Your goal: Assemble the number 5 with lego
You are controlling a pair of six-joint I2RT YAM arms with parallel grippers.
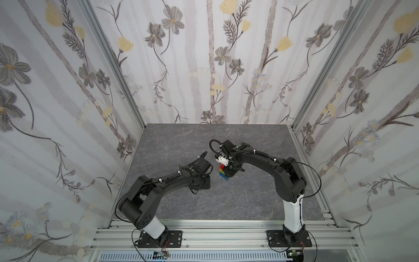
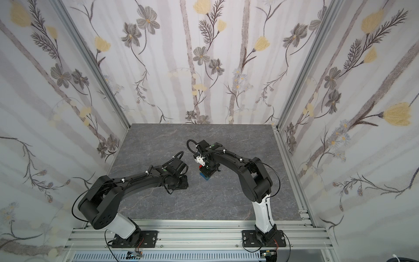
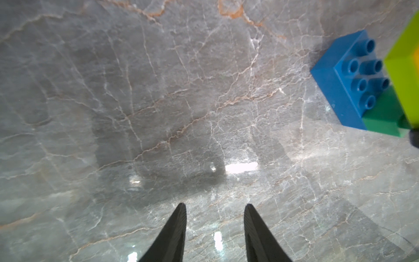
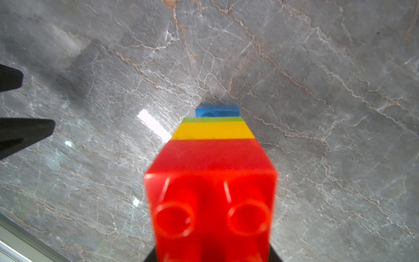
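Standing on the tabletop is a lego build with a blue brick (image 3: 338, 87) and a green brick (image 3: 384, 118) low down. Above them rise a yellow-green brick (image 3: 403, 65), a yellow brick (image 4: 213, 131) and, on top, a red brick (image 4: 211, 157) with its studs toward the right wrist camera. My right gripper (image 1: 231, 171) is at this build; dark finger parts peek out on both sides of the red brick, but the bricks hide whether the fingers press on anything. To the left of the build, my left gripper is open over bare table, its fingers empty.
The grey marbled tabletop (image 1: 174, 139) is clear apart from the build and the arms. Both grippers are close together near the table's middle, with the left one's fingers also showing at the right wrist view's left edge.
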